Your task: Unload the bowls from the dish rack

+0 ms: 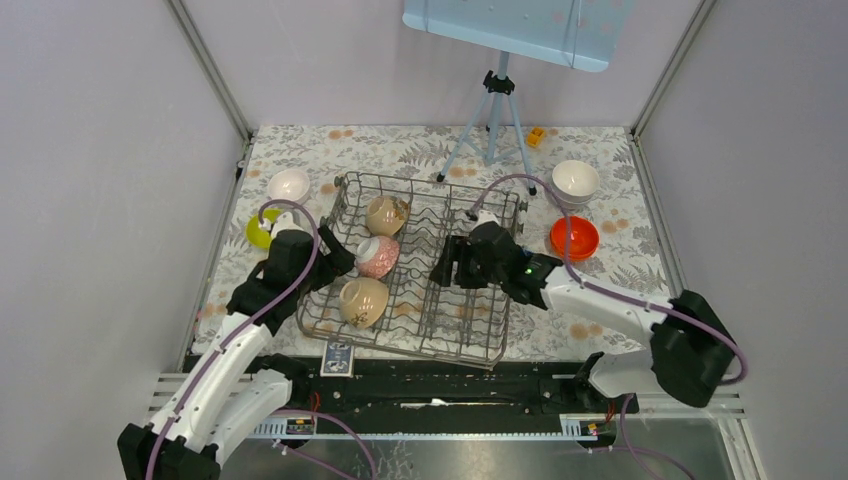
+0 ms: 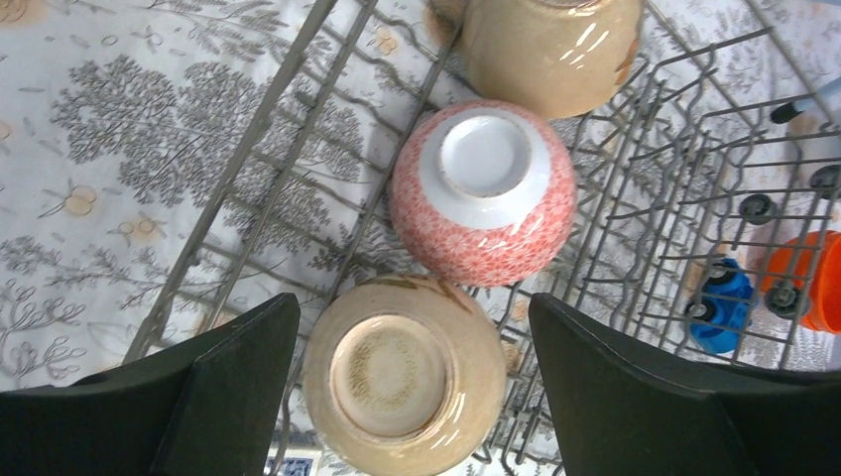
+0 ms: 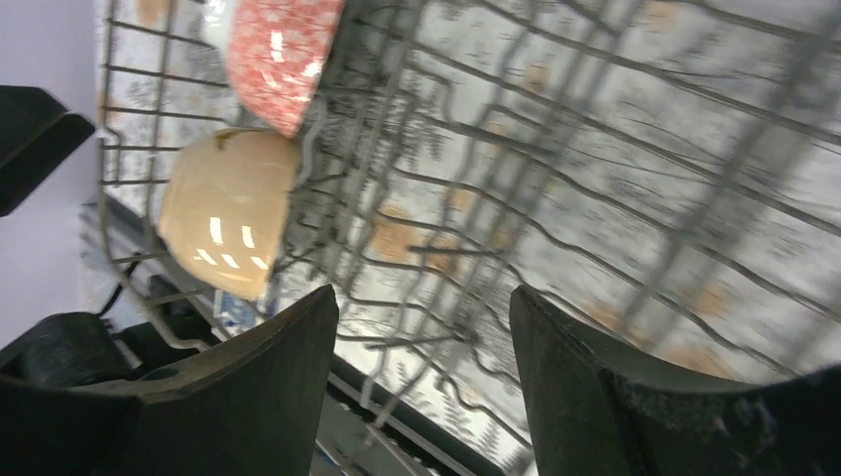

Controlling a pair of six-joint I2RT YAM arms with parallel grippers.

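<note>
The dish rack [image 1: 470,340] holds three bowls along its left side: a tan bowl [image 1: 386,212] at the back, a pink patterned bowl [image 1: 376,256] in the middle, a tan bowl [image 1: 362,300] at the front, tilted or overturned. My left gripper [image 1: 333,255] is open above the rack's left edge beside the pink and front bowls; in the left wrist view the front bowl [image 2: 397,382] sits between and beyond its fingertips. My right gripper [image 1: 448,262] hangs over the rack's empty right half, fingers apart, nothing between them.
Outside the rack stand a white bowl [image 1: 288,183] and a lime bowl [image 1: 256,232] on the left, stacked white bowls [image 1: 575,183] and an orange bowl [image 1: 573,237] on the right. A tripod [image 1: 490,150] stands behind; cards [image 1: 338,358] lie at the front edge.
</note>
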